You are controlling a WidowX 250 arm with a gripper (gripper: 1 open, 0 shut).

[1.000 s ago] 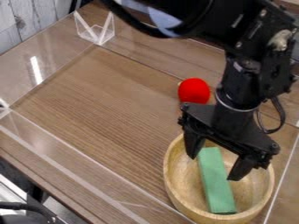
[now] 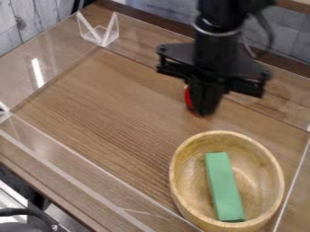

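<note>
My gripper point(image 2: 208, 60) hangs over the back right of the wooden table, high in the view; its fingers appear closed, with nothing visible held. Just below it a red round object point(image 2: 191, 98) shows, mostly hidden by the gripper. At the front right a round tan bowl point(image 2: 188, 188) holds a green block point(image 2: 223, 186) lying lengthwise.
A small clear V-shaped plastic item point(image 2: 100, 27) stands at the back left near the table's edge. The left and middle of the table point(image 2: 97, 118) are otherwise bare. A black cable or part lies at the lower left corner.
My gripper has risen from over the bowl toward the back of the table, now partly covering the red object and leaving the green block in the bowl fully in view.
</note>
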